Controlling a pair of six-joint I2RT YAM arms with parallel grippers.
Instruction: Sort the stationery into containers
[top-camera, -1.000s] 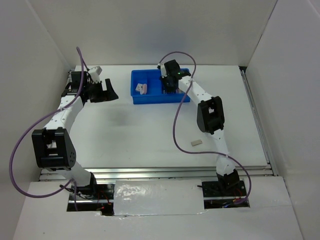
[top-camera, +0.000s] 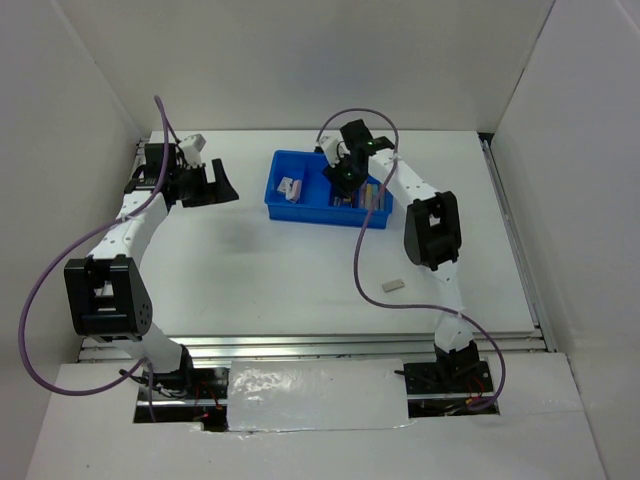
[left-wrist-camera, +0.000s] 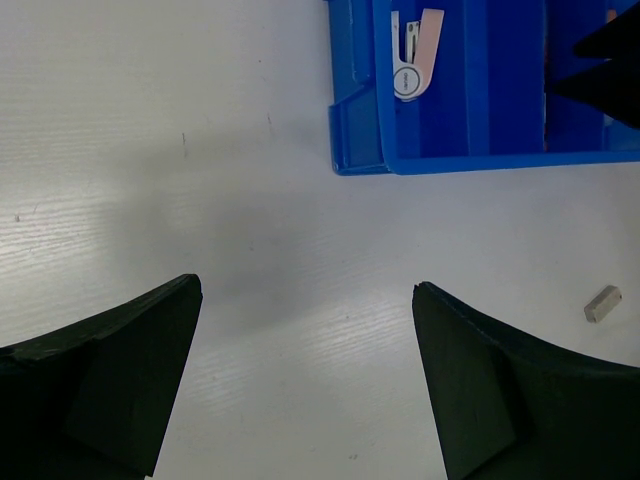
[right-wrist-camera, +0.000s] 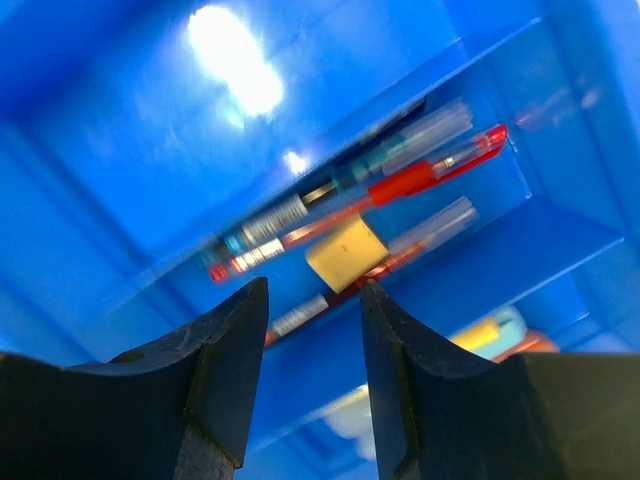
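Observation:
A blue divided box (top-camera: 310, 210) sits at the back middle, with a pink-and-white stapler-like item (left-wrist-camera: 420, 55) in its left part. My right gripper hangs over the box, part open with nothing visible held. Below it lie pens, including a red pen (right-wrist-camera: 410, 180), and a small tan block (right-wrist-camera: 345, 252); more items (right-wrist-camera: 500, 335) are blurred in the compartment beside them. My left gripper stands open and empty over the table, left of the box. A small grey block (top-camera: 393, 285) lies alone at the front right.
The white table (top-camera: 250, 280) is clear in the middle and front left. Walls enclose it at the back and sides. Purple cables loop over both arms.
The box has moved toward the front and slightly right since a second ago. My right gripper has shifted slightly right and toward the front. The left arm has barely moved.

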